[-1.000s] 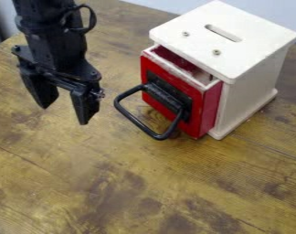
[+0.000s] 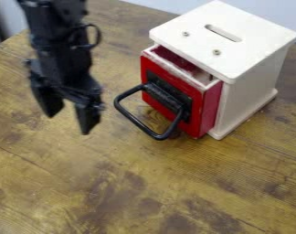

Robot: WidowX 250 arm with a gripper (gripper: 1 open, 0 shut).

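Observation:
A white wooden box [image 2: 247, 87] with a slot in its top stands at the upper right. Its red front panel [image 2: 191, 117] carries a black loop handle [image 2: 148, 128] and sits slightly out from the body, with a gap along its top. My black gripper [image 2: 67, 106] hangs left of the handle, apart from it, open with nothing between its fingers.
The wooden tabletop [image 2: 89, 183] is clear in front of and left of the box. A pale wall [image 2: 138, 5] runs behind the table's back edge.
My gripper has shifted slightly over the last second and looks turned and a little blurred. The box and its handle have not visibly moved.

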